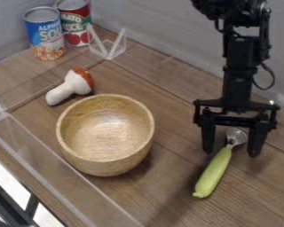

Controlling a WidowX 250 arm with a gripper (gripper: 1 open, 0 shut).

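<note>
My black gripper [232, 140] hangs at the right side, open, with its two fingers apart just over the upper end of a long pale green object [212, 173] with a silvery end, which lies on the wooden table [169, 199]. Whether the fingers touch it is not clear. A wide tan bowl [106, 137] sits to the left of the gripper.
A white object with an orange cap [68, 85] lies behind the bowl. Two cans [46, 33] and a clear plastic piece [104, 46] are at the back left. A wall runs along the back. The middle back of the table is clear.
</note>
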